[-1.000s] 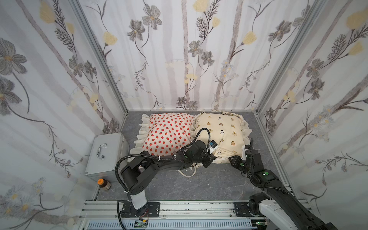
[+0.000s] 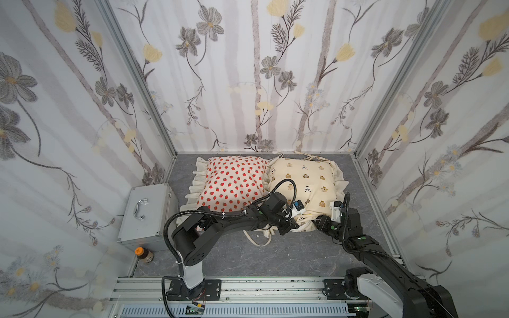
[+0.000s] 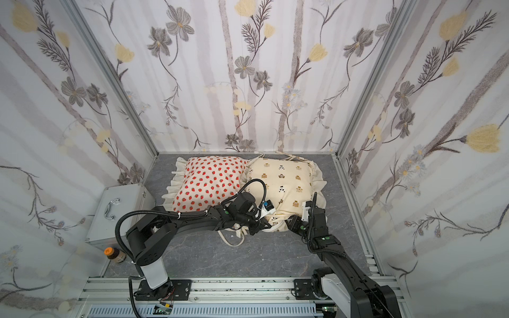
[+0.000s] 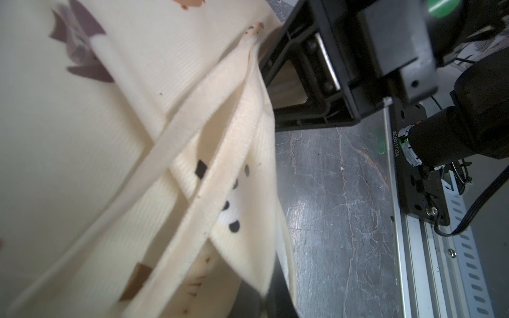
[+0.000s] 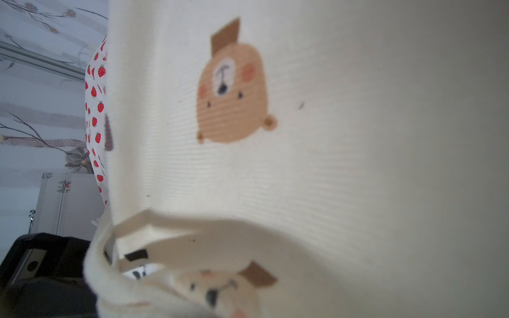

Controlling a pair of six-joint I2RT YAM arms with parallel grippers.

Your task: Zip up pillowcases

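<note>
The cream bear-print pillowcase lies right of the strawberry pillowcase. At its front edge, my left gripper is shut on a bunched fold of cream fabric. Loose bands of the cloth run up from there towards my right gripper, which sits against the front right of the same pillowcase. The right gripper's fingertips are hidden in the cloth, and in the right wrist view the fabric fills most of the frame. The zipper cannot be made out.
A metal case stands at the left, with an orange-capped bottle before it. A cream strap lies on the grey table in front of the pillows. The table's front strip is clear.
My left gripper has shifted slightly right and toward the front, drawing the pillowcase's front edge forward. The right gripper and arm have moved slightly left.
</note>
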